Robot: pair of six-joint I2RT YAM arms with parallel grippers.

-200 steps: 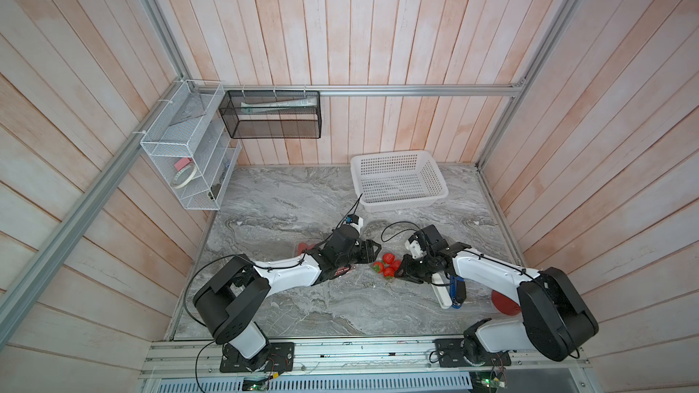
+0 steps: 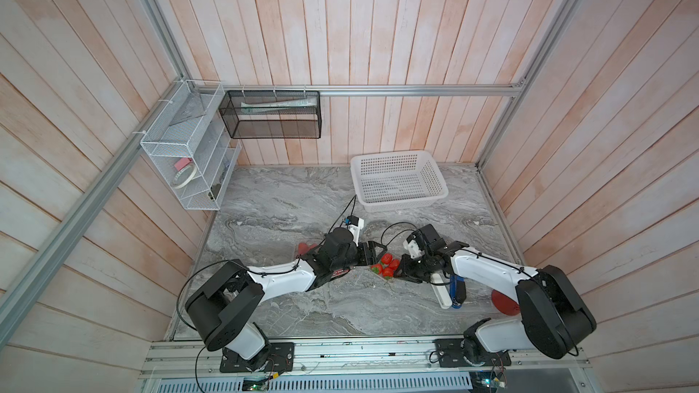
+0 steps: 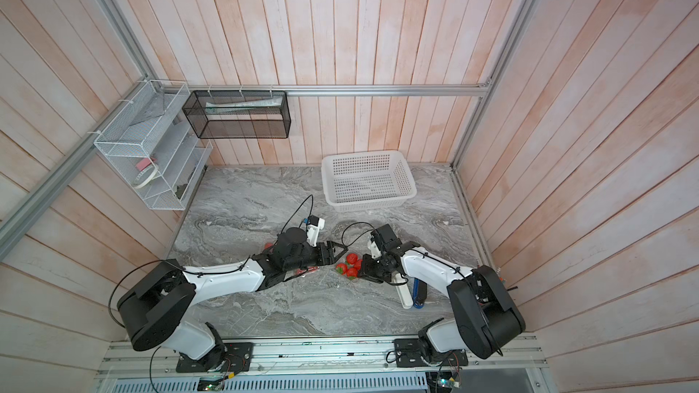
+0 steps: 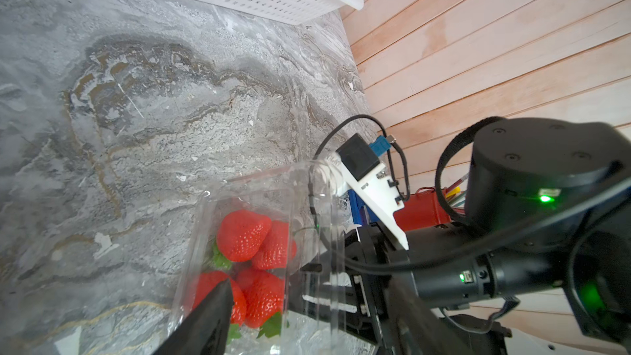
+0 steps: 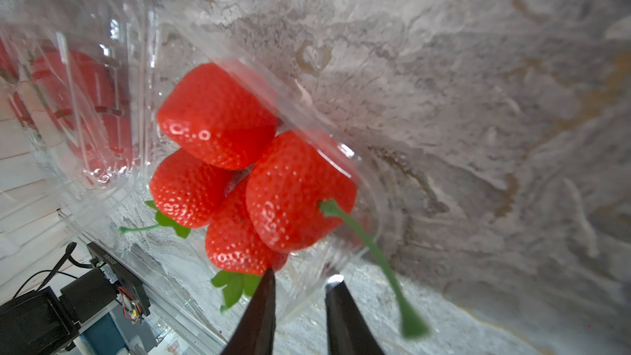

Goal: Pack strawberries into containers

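A clear plastic container (image 4: 197, 236) on the table holds several red strawberries (image 5: 217, 115) with green leaves; one long stem (image 5: 378, 256) sticks out over its edge. My right gripper is shut on the container's clear wall, which shows between its dark fingertips. From the other side, my left gripper (image 2: 376, 252) comes up to the strawberries. Its blurred fingers (image 4: 207, 319) stand apart, one in front of the container, with nothing seen gripped. More strawberries (image 5: 75, 92) show behind clear plastic beyond; part of them (image 2: 303, 247) lies behind the left gripper in the top left view.
A white perforated basket (image 2: 399, 180) stands empty at the back. Beneath the right arm lie a white object (image 2: 442, 291) and a blue-black object (image 2: 457, 291), with a red round thing (image 2: 504, 302) farther right. The front middle table is bare.
My left gripper has shifted slightly near the strawberries, and its fingers look farther apart. The right arm and the container it holds look unmoved.
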